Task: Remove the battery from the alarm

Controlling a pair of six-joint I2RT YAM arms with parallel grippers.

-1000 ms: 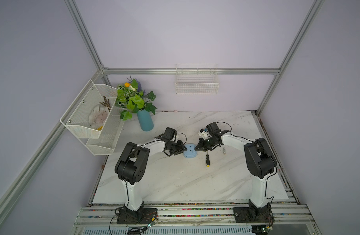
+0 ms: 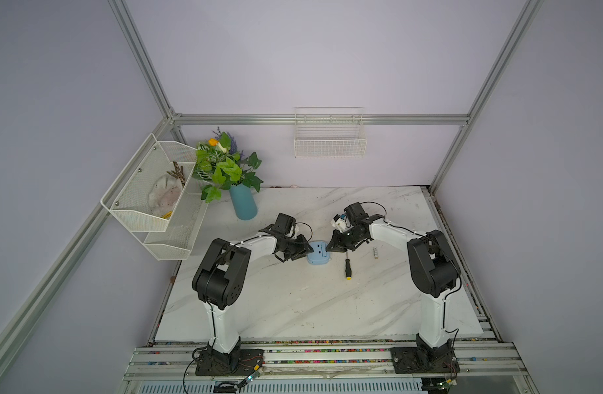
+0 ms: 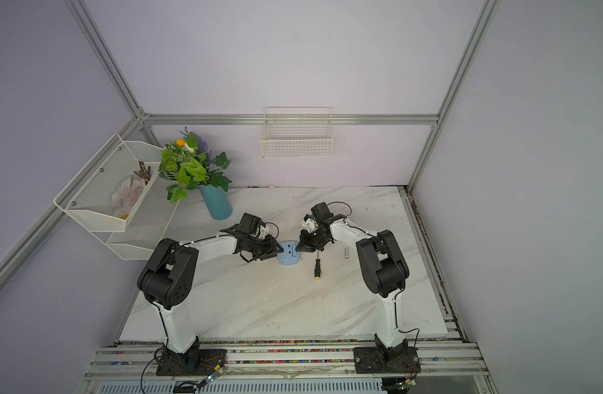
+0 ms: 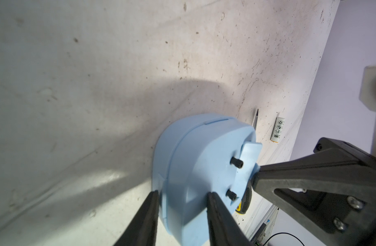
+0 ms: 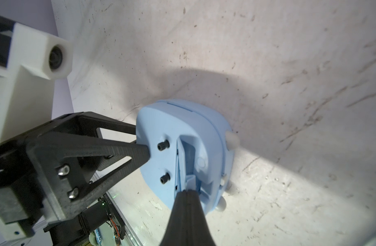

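Note:
The light blue alarm (image 2: 318,256) stands on the table between my grippers, with two black screws and a raised flap beside a slot in the right wrist view. My left gripper has its fingers part open around the alarm's near end, seemingly touching it. My right gripper is shut, its tips at the slot by the flap (image 5: 180,164); nothing clear shows between them. A battery (image 4: 277,130) lies loose on the table to the right of the alarm; what is inside the slot is hard to tell.
A screwdriver (image 2: 348,268) lies just right of the alarm. A vase (image 2: 243,202) with flowers and mesh shelves (image 2: 136,216) stand at the back left. The front of the table is clear.
My right gripper has shifted slightly at the alarm over the last second. The left arm looks unchanged.

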